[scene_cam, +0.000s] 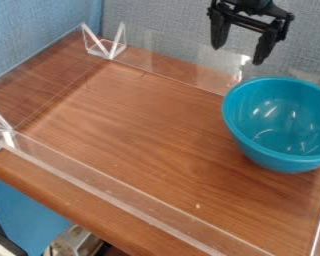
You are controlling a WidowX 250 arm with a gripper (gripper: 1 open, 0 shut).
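My black gripper (240,40) hangs at the top of the camera view, above the back edge of the wooden surface. Its two fingers are apart, with nothing between them. A large blue bowl (276,130) sits on the right side of the surface, below and a little to the right of the gripper, apart from it. The inside of the bowl that shows is empty.
The wooden surface is clear across its middle and left. Low transparent walls edge it, with white corner brackets (105,45) at back left and left front. Grey and blue padded walls stand behind and left.
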